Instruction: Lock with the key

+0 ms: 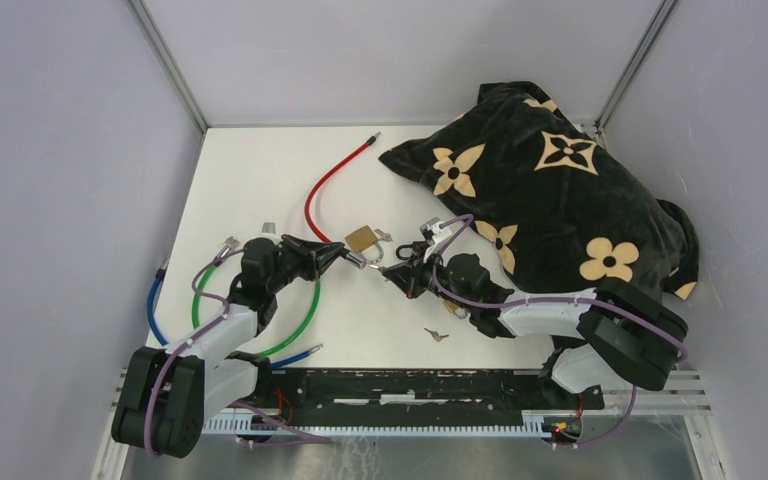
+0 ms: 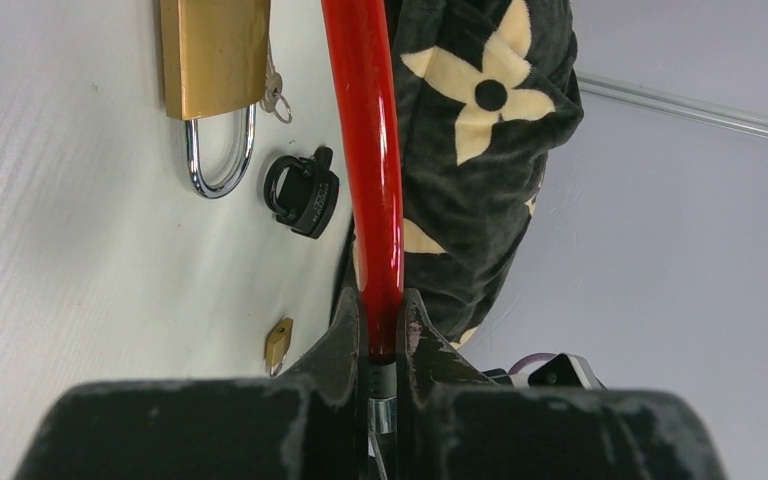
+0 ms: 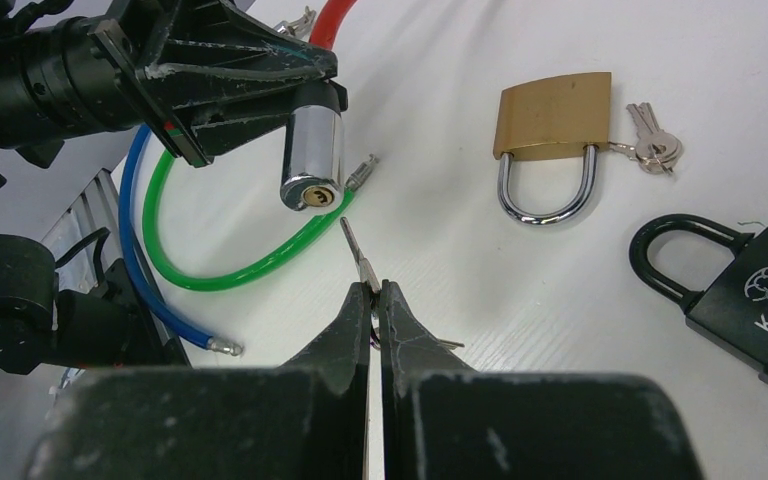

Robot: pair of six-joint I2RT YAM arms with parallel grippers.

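My left gripper is shut on the red cable lock (image 2: 365,150), close to its silver lock barrel (image 3: 313,150). The barrel's brass keyhole face (image 3: 318,197) is tipped toward the right arm in the right wrist view. Between the tips of my right gripper, shut, is a thin silver key (image 3: 353,245), its blade pointing up and left. The blade's tip appears just below and right of the keyhole, with a small gap between them. From above, key and barrel (image 1: 356,259) nearly meet mid-table.
A large brass padlock (image 3: 553,115) with keys (image 3: 655,140) lies behind the grippers. A black padlock (image 3: 760,300) and small brass padlock (image 2: 278,342) lie near the right arm. Green cable (image 1: 300,325) curves at left; loose keys (image 1: 437,335) lie in front. A dark patterned cloth (image 1: 560,190) fills the right.
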